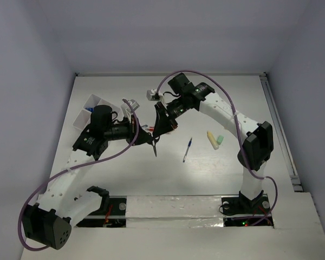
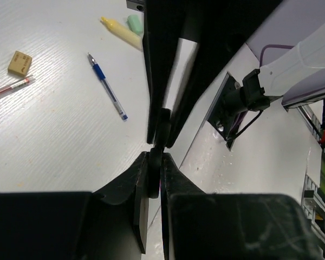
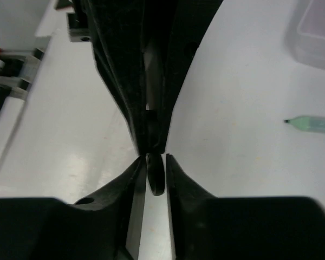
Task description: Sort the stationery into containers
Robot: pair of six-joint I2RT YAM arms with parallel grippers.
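Black-handled scissors (image 1: 155, 149) hang between my two grippers near the middle of the table, blades pointing toward the front. My left gripper (image 1: 150, 139) is shut on the handle; in the left wrist view the dark handle (image 2: 154, 176) sits between its fingers. From the other side my right gripper (image 1: 156, 135) meets the same handle. In the right wrist view its fingers stand slightly parted on both sides of the dark handle (image 3: 156, 176). A blue pen (image 1: 187, 150), a yellow marker (image 1: 212, 140) and a green piece (image 1: 220, 140) lie on the right.
White containers (image 1: 82, 119) stand at the left behind my left arm, with something blue (image 1: 89, 109) inside. A red pen (image 2: 12, 88) and a tan block (image 2: 20, 63) lie beyond the grippers. A green pen (image 3: 314, 124) rests near a container (image 3: 316, 39). The front middle table is clear.
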